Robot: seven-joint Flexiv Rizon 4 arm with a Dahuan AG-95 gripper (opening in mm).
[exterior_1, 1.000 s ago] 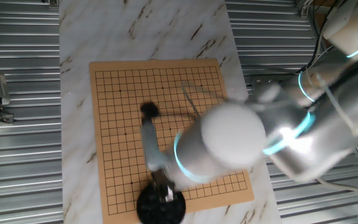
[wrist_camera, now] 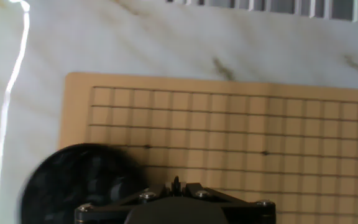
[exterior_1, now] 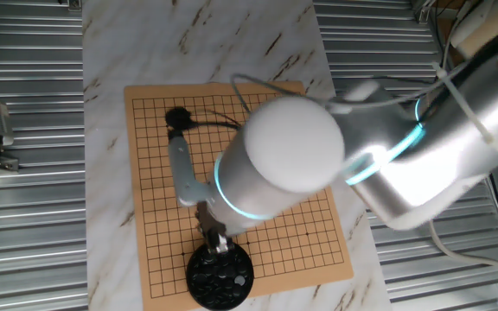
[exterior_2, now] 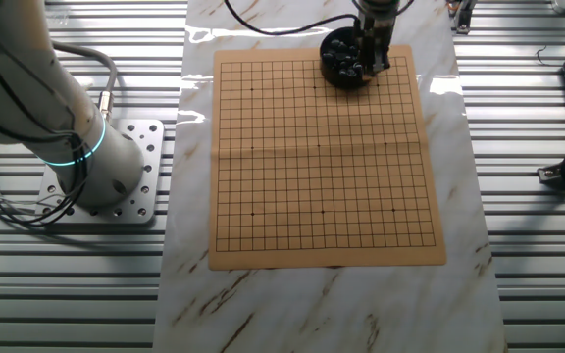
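A round black bowl (exterior_1: 199, 289) stands on an edge of the tan grid board (exterior_1: 318, 269), with several dark pieces inside and one paler piece (exterior_1: 239, 280). In exterior view 1 my gripper (exterior_1: 220, 245) is over the bowl's upper rim. Exterior view 2 has the gripper (exterior_2: 371, 69) at the side of the bowl (exterior_2: 335, 73). The wrist view puts the blurred bowl (wrist_camera: 73, 180) left of my gripper, whose fingers look shut. A small dark tip shows where they meet; whether a thin piece is pinched there cannot be told.
Bare grid covers the rest of the board (exterior_2: 327, 196), which lies on a white marbled table (exterior_2: 400, 304). A black cable (exterior_2: 292, 32) hangs beside the bowl. The arm covers much of the board in exterior view 1.
My arm has moved up and left in exterior view 1, and the gripper has gone from over the bowl toward its upper rim. The bowl sits slightly farther left than a second ago.
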